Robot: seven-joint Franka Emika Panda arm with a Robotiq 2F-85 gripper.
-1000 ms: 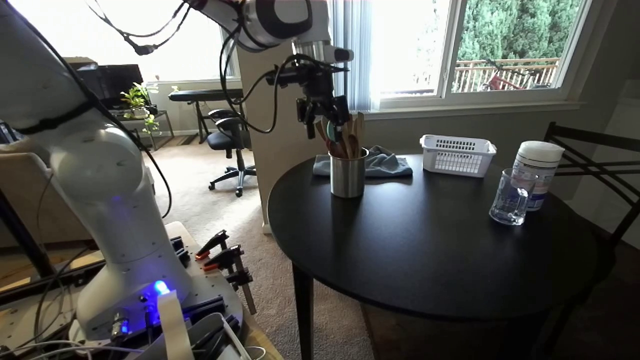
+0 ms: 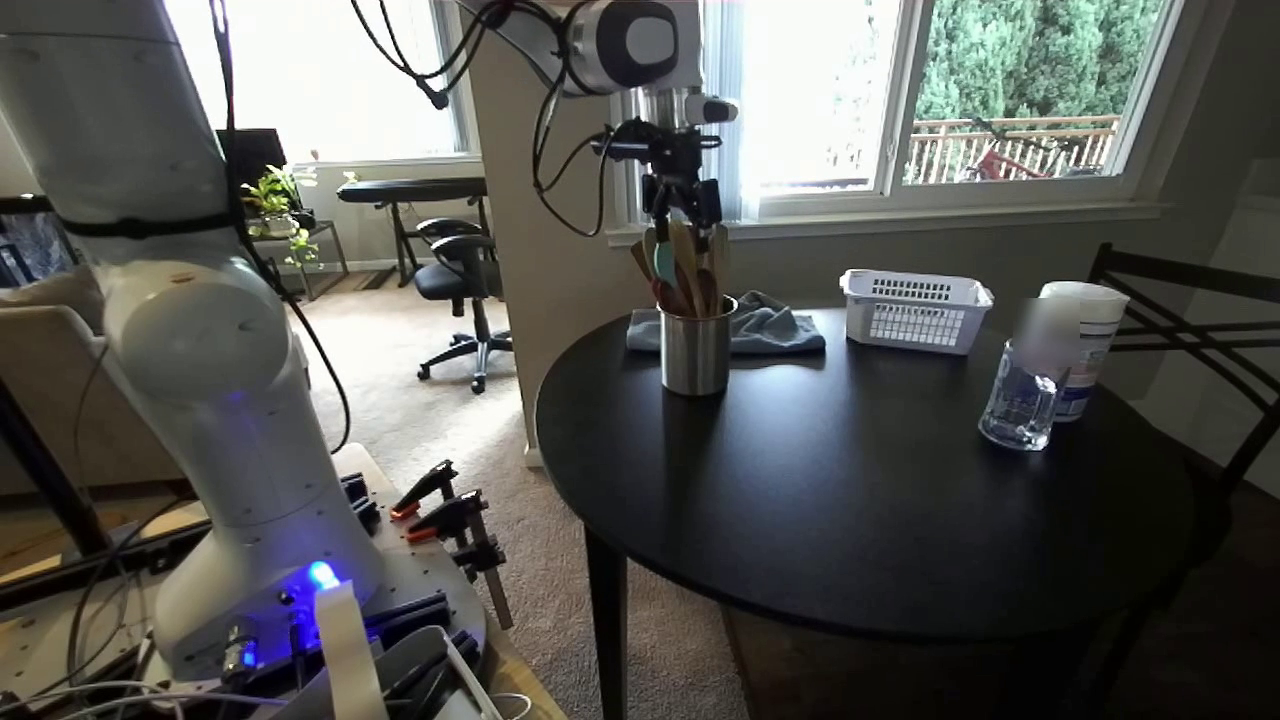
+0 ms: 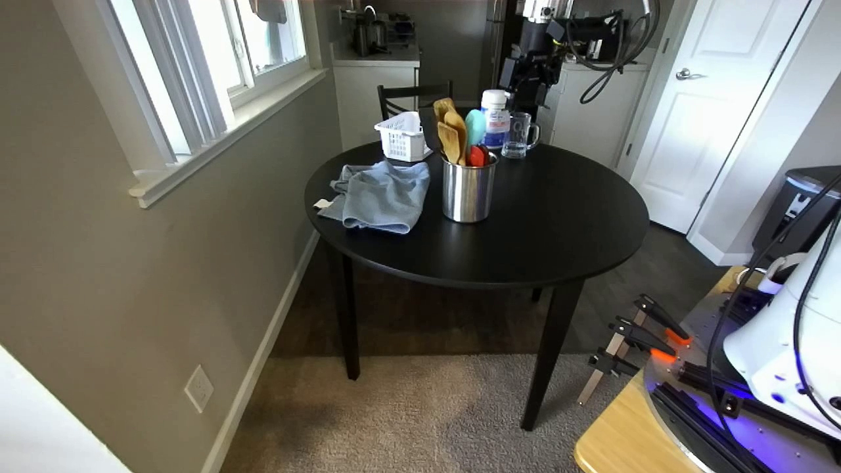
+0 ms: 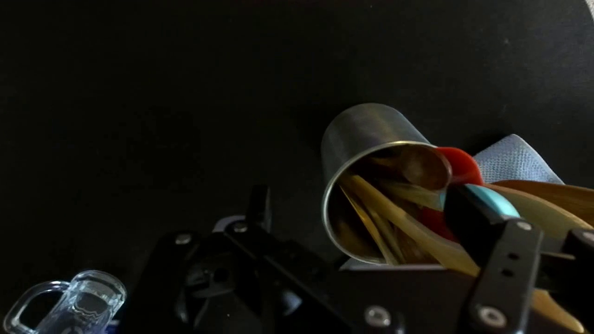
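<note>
A steel canister (image 2: 696, 360) full of wooden utensils (image 3: 449, 134) stands upright on the dark round table (image 2: 840, 480). Among them are a teal-headed utensil (image 3: 475, 126) and a red one (image 4: 461, 166). My gripper (image 2: 684, 230) is open and points down at the utensil tops in exterior view 1. In exterior view 2 it hangs to the right of them. The wrist view has the canister mouth between the two spread fingers, and one finger (image 4: 468, 222) overlaps the teal head. Whether that finger touches it, I cannot tell. Nothing is visibly gripped.
Beside the canister lies a crumpled blue-grey cloth (image 3: 386, 197). A white basket (image 2: 918, 312) sits at the back. A glass mug (image 2: 1020, 402) and a white-lidded tub (image 3: 495, 118) stand close together on the far side from the canister. The table's middle is bare.
In exterior view 1 the arm has shifted right, bringing my gripper from left of the utensils to over them. The canister and other table objects stay in place.
</note>
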